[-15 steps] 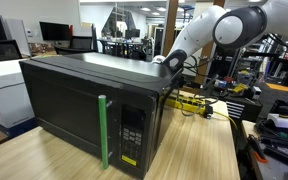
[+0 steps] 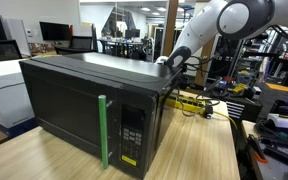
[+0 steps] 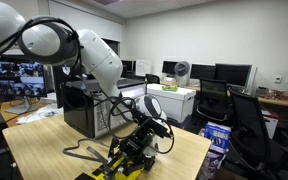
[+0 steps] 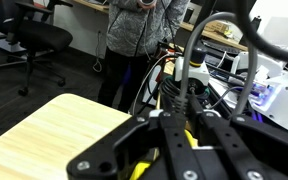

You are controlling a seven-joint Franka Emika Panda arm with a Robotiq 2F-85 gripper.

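A large black microwave point(image 2: 69, 100) stands on the wooden table, its door shut, with a green strip point(image 2: 103, 130) down its front beside the keypad. From the right, the white arm point(image 2: 236, 18) reaches over behind the microwave's top corner, where its end is partly hidden. In the wrist view, dark gripper parts fill the bottom edge, and a grey loop hangs across the upper right. I cannot make out the fingertips, or anything held between them, in any view.
Black cables and a yellow item point(image 2: 189, 103) lie on the table beyond the microwave. Bare tabletop point(image 4: 59, 130) shows at the left of the wrist view. Office chairs point(image 3: 256, 125) stand past the table, and a person point(image 4: 144, 20) is nearby.
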